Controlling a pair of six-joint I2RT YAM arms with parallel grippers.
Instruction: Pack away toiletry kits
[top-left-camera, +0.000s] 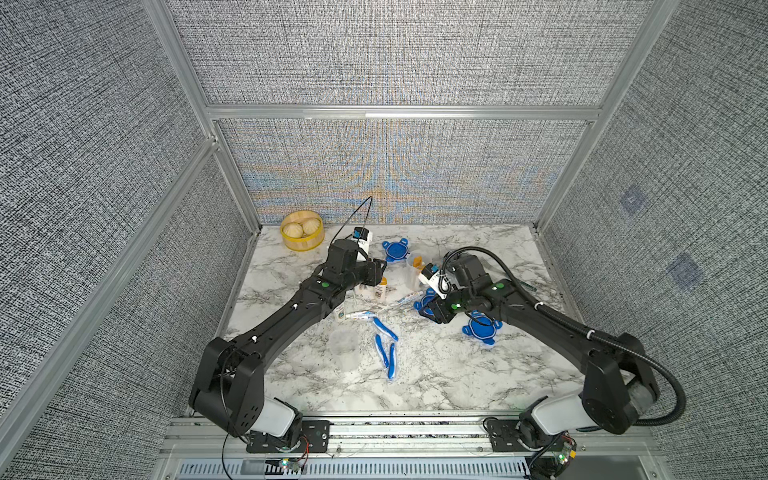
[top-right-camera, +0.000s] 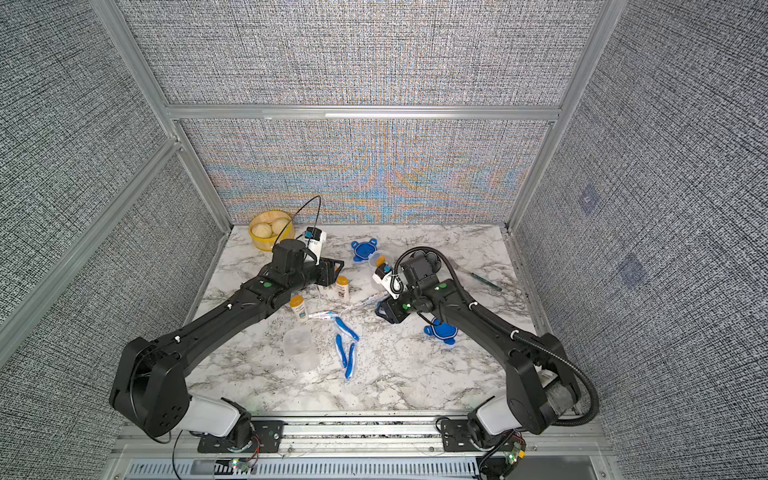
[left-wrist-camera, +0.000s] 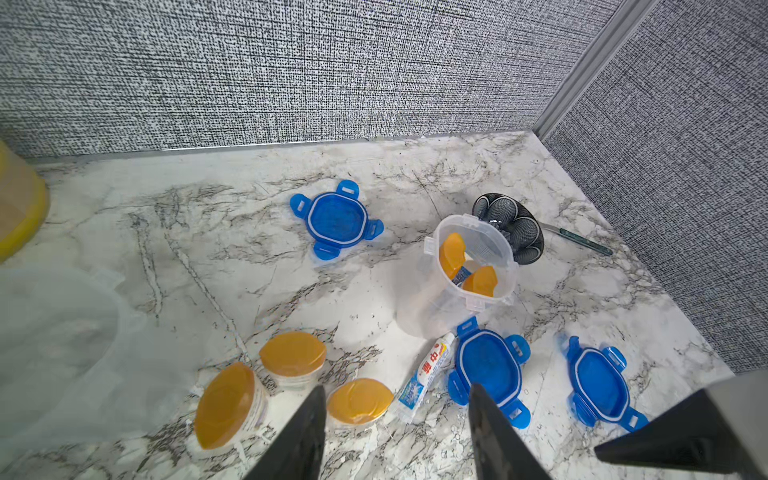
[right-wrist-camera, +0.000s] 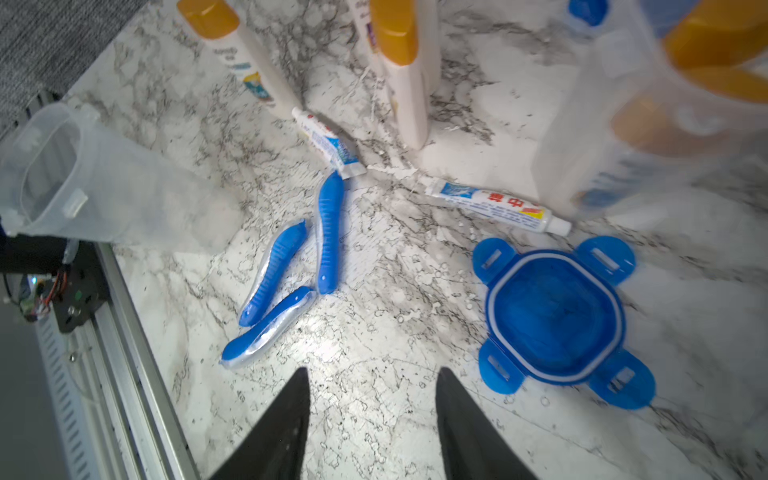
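My left gripper is open with nothing between its fingers, above and behind three orange-capped bottles (left-wrist-camera: 293, 356). My right gripper also hangs open and empty, over bare marble. A clear cup (left-wrist-camera: 424, 292) at the back holds orange-capped bottles. Another clear cup stands empty near the front, and a third, blurred clear container (left-wrist-camera: 64, 352) is at the left wrist view's left edge. Three blue toothbrush-like pieces (right-wrist-camera: 329, 232) lie near the front cup. Two toothpaste tubes (right-wrist-camera: 496, 204) lie flat. Blue lids (right-wrist-camera: 556, 316) are spread on the table.
A yellow-rimmed basket (top-left-camera: 301, 232) with round buns stands at the back left. Beyond the filled cup lies a dark multi-cup item (left-wrist-camera: 512, 224) with a green handle (left-wrist-camera: 588, 242). The front right marble is clear.
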